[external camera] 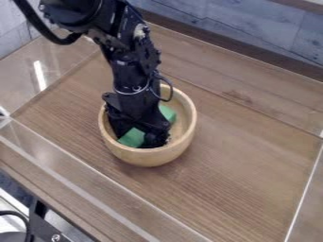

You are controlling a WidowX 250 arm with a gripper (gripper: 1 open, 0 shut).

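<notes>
A tan round bowl (179, 146) sits on the wooden table, holding a green object (165, 114). My black gripper (136, 131) reaches down from the upper left into the bowl, over and around the green object, which it partly hides. The fingertips are dark against the bowl's inside, and whether anything is between them is unclear.
The wooden table (246, 161) is bare to the right of the bowl and behind it. A grey panelled wall (250, 28) runs along the back. Cables and pale metal parts show at the lower left beyond the table's edge.
</notes>
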